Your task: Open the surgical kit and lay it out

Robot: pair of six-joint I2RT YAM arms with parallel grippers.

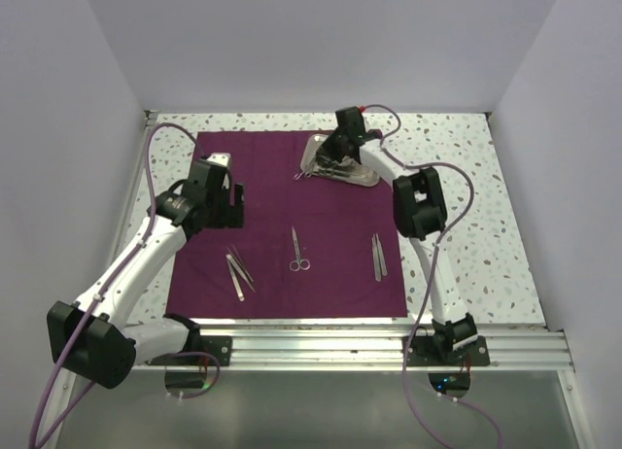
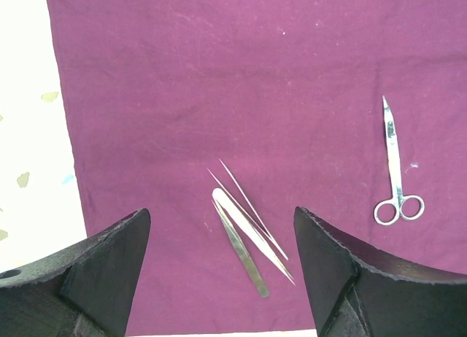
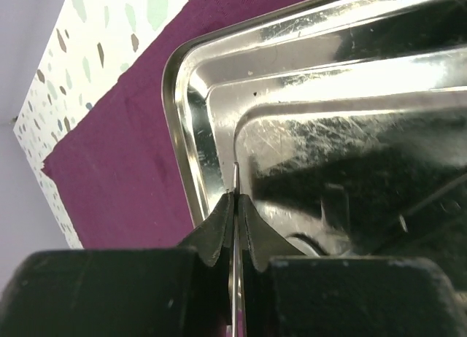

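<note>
My right gripper is shut on a slim metal tool [image 3: 236, 175], gripped near its pointed tip, over the edge of the shiny steel tray [image 3: 191, 125]. In the top view, scissor-like loops [image 1: 303, 174] stick out past the tray's left side; they look like this tool's handles. Other instruments lie in the tray, partly shadowed. High over the cloth's left side, my left gripper stands open and empty. Below it lie tweezers and thin tools [image 2: 252, 231] in a slanted group, with scissors [image 2: 394, 162] to their right.
The purple cloth [image 1: 262, 206] has bare room in its middle and upper left. Two slim tools [image 1: 378, 258] lie side by side near its right edge. Speckled table [image 1: 476, 235] shows clear to the right.
</note>
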